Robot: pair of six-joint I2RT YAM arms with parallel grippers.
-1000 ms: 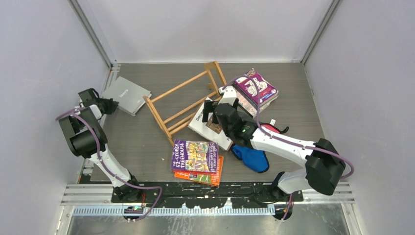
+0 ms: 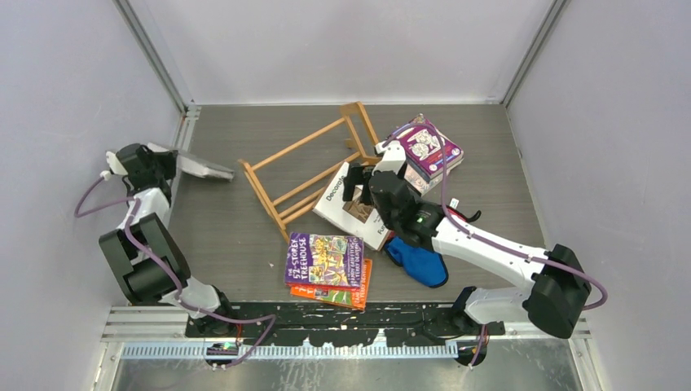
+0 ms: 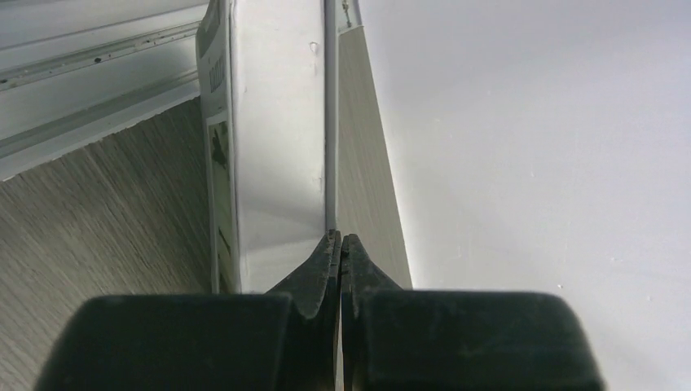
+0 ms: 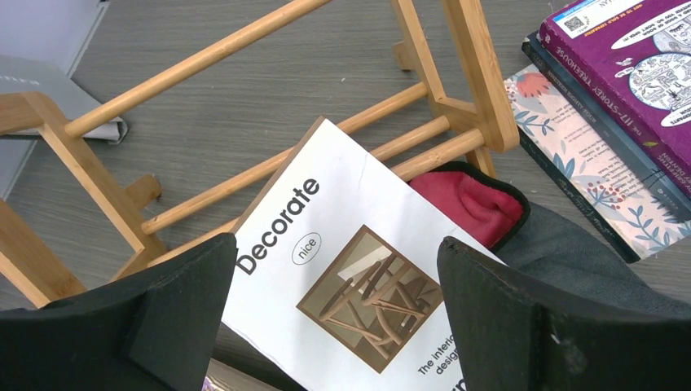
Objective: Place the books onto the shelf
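My left gripper is shut at the narrow side of a grey-white book or file (image 3: pixel 277 138), which is tilted up at the far left in the top view; whether it grips anything is unclear, and only shut tips show. My right gripper is open above the white "Decorate" book (image 4: pixel 342 187). Purple and floral books (image 2: pixel 428 151) lie stacked at the back right. A purple Treehouse book (image 2: pixel 324 259) lies on an orange one (image 2: pixel 326 297) at the front.
A wooden rack (image 2: pixel 297 142) occupies the middle. A blue pouch (image 2: pixel 420 261) lies at front right. Bare floor shows at back left and right, bounded by walls.
The grey book went from lying flat to tilted up as my left gripper rose at its left side. My right arm shifted slightly toward the right.
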